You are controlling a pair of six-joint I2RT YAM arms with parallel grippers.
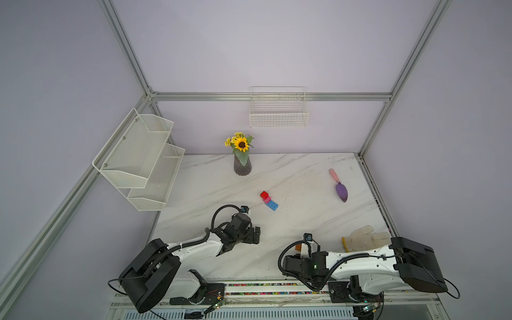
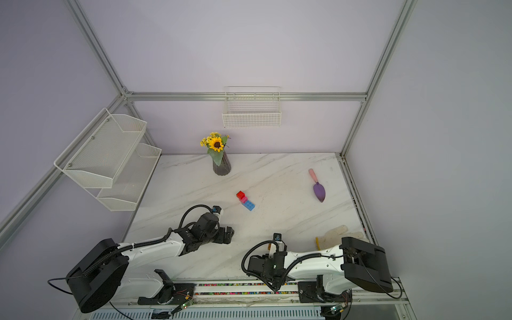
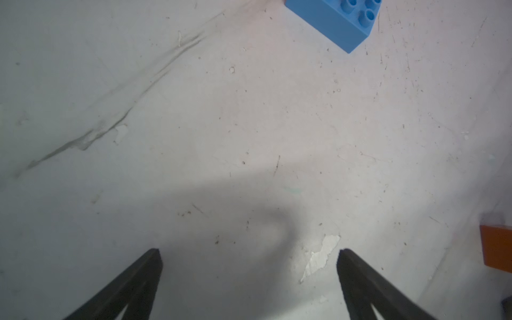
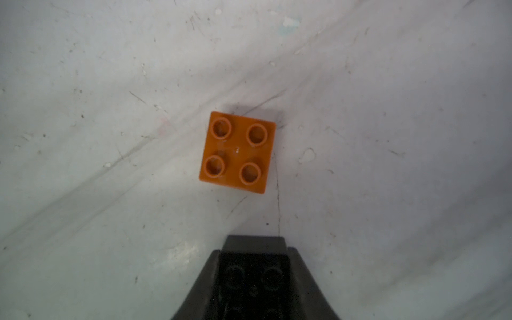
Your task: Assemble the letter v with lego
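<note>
Toward the middle of the table lies a joined chain of a red brick, a pink brick and a blue brick. In the right wrist view an orange brick rests flat on the table, studs up, just beyond my right gripper. That gripper is shut on a dark brick, whose studs show dimly between its fingers. My left gripper stands open over bare table, nothing between its fingers; the corner of the blue brick shows ahead of it.
A vase of sunflowers stands at the back. On the right lie a purple trowel and a glove, the glove close to my right arm. White mesh shelves hang at the left. The back middle of the table is clear.
</note>
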